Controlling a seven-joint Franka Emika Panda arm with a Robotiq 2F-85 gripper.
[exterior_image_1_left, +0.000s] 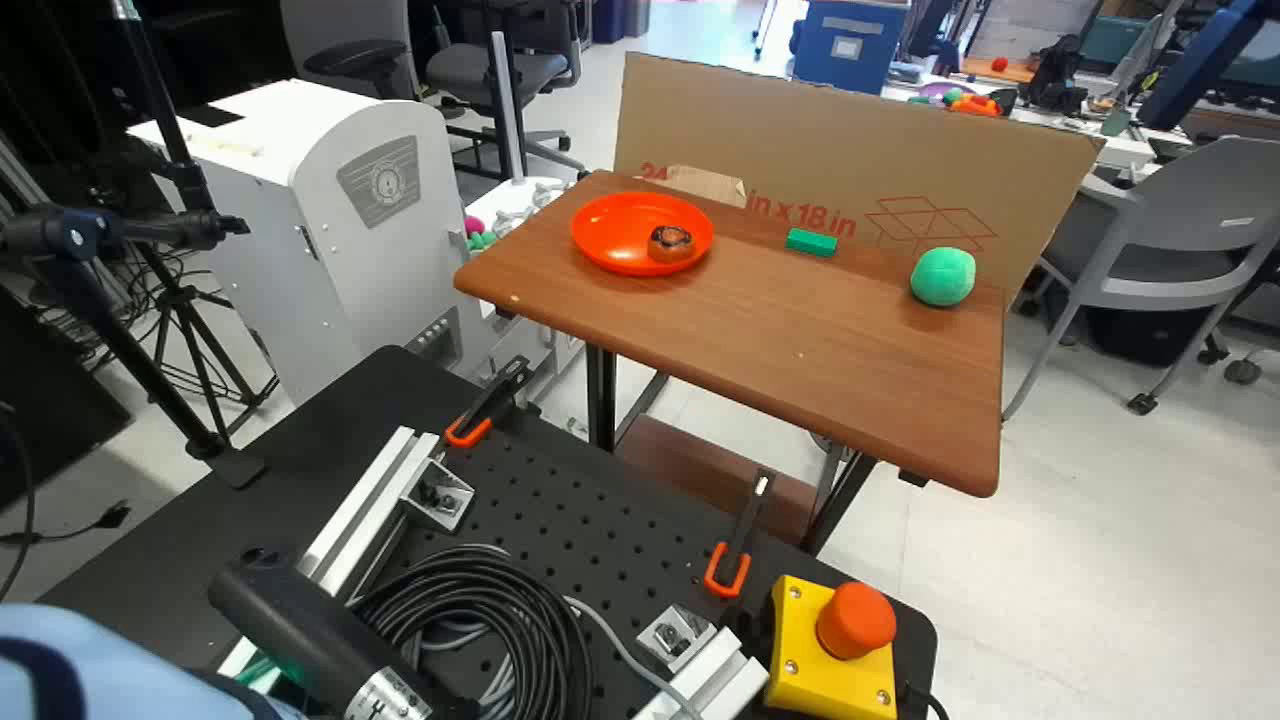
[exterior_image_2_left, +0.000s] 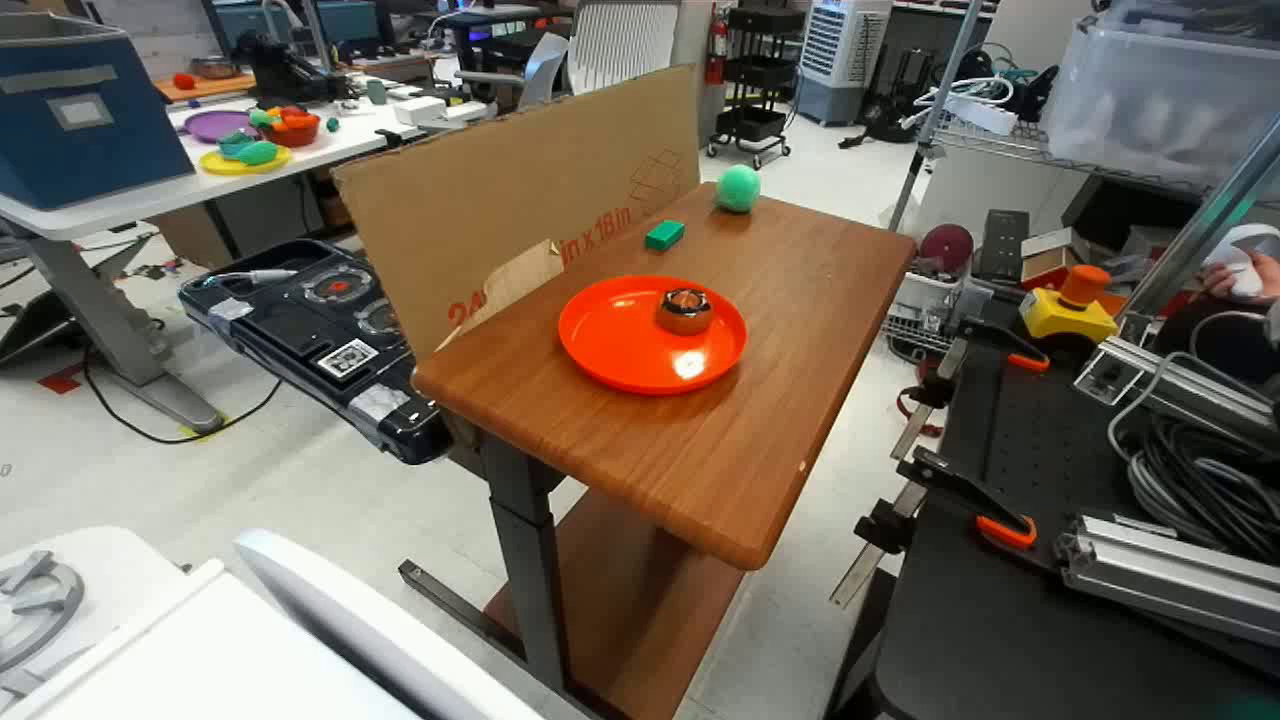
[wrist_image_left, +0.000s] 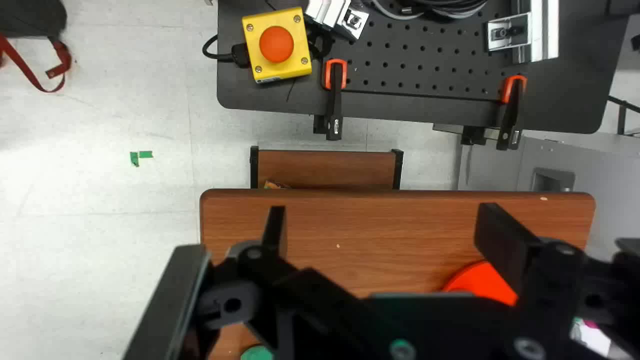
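An orange-red plate lies on the brown wooden table. Inside it, off centre, sits a small round orange-brown object with a dark top. A green block rests near the cardboard, and a light green ball stands at the table's far end. In the wrist view my gripper is open above the table, its fingers wide apart with nothing between them. The plate is partly covered there by the gripper's right side. Only an edge of the green ball shows at the bottom.
A cardboard panel walls off the table's back edge. Alongside the table's front, across a gap, stands the black mounting bench with clamps, coiled cable and a yellow emergency-stop box. Most of the table's front half is clear.
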